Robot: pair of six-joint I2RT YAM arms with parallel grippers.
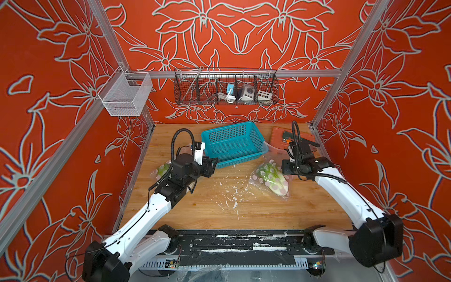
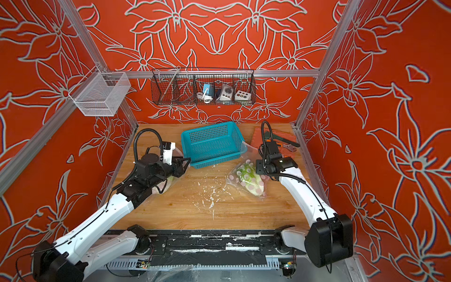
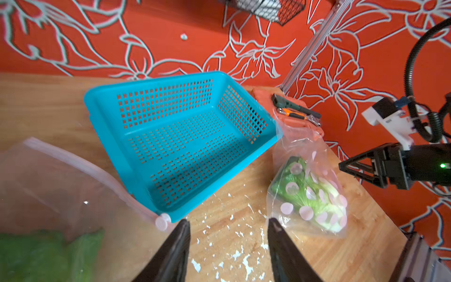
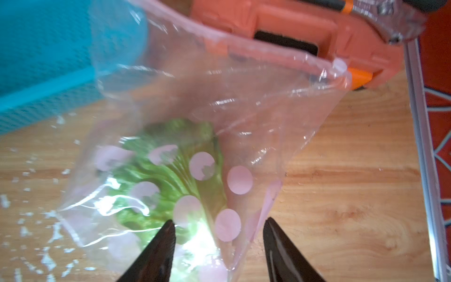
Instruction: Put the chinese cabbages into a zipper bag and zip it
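A clear zipper bag with pink dots lies right of centre with a Chinese cabbage inside; its empty upper part reaches toward the orange case. A second bag with greens inside lies at left, partly hidden by my left arm in the top views. My left gripper is open above the table, just left of the basket's front corner, nothing between its fingers. My right gripper is open over the right bag's right side, with no grip on the plastic.
A teal basket stands at the back centre. An orange case with tools lies at back right. The front middle table has white flakes but is otherwise clear.
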